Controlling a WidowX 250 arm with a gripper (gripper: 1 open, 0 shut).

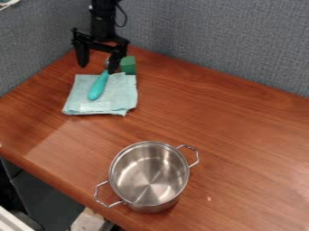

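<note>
A black robot arm hangs at the upper left, its gripper low over the top end of a teal utensil, which lies on a folded pale blue cloth. A small green block is just right of the gripper, partly behind it. The fingers are dark and small, so whether they are open or shut on anything is unclear.
A steel pot with two handles stands at the lower front. The right side of the wooden table is clear. Grey padded walls border the back and left.
</note>
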